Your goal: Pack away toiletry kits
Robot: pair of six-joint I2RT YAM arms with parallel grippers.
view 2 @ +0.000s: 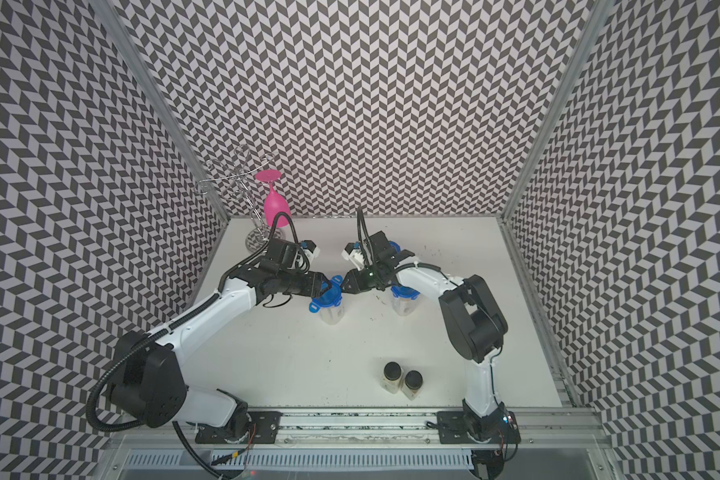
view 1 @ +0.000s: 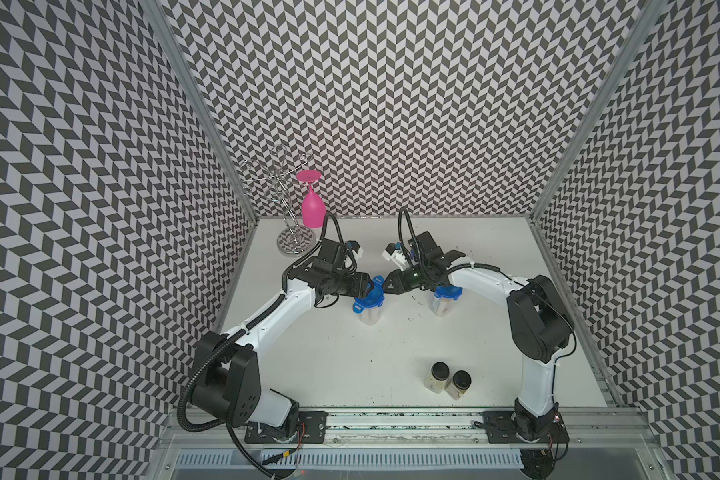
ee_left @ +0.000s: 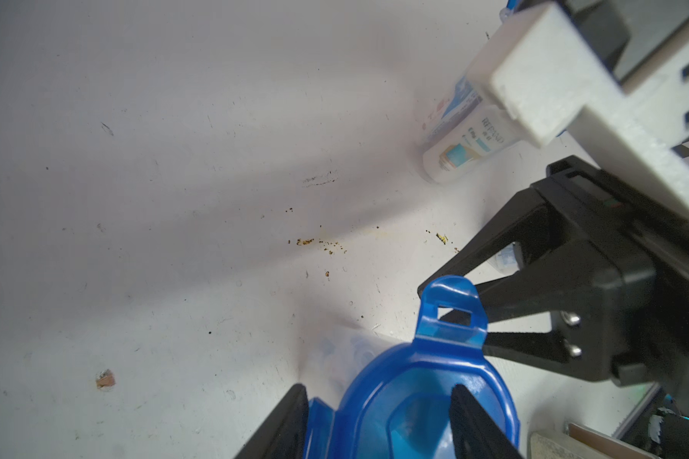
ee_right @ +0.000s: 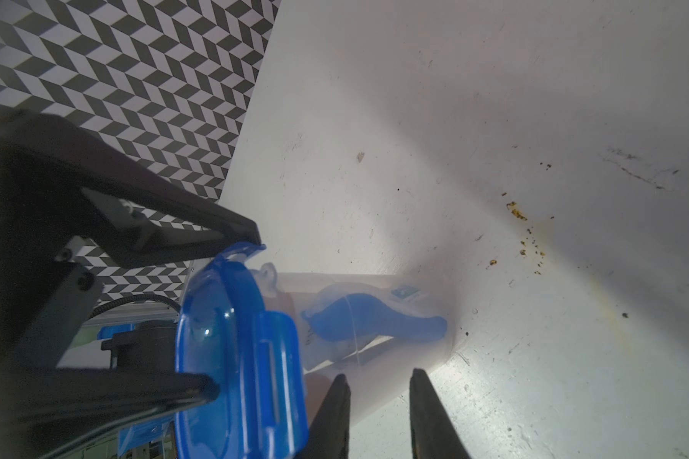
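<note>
A clear toiletry container (view 1: 369, 316) with a blue lid (ee_left: 413, 397) hangs or stands at the centre between my two grippers, with small blue items visible inside. My left gripper is shut on the lid from the left, as the left wrist view shows. My right gripper is nearly shut beside the same container, its black fingers close to the blue rim with the lid not between them. Another clear kit (view 1: 444, 304) with a blue lid stands to the right under the right arm; part of a further blue-lidded one shows behind.
A chrome rack (view 1: 294, 240) and an upturned pink goblet (view 1: 313, 208) stand at the back left. Two dark-capped jars (view 1: 438, 376) stand at the front right. The front middle of the table (view 1: 328, 360) is clear.
</note>
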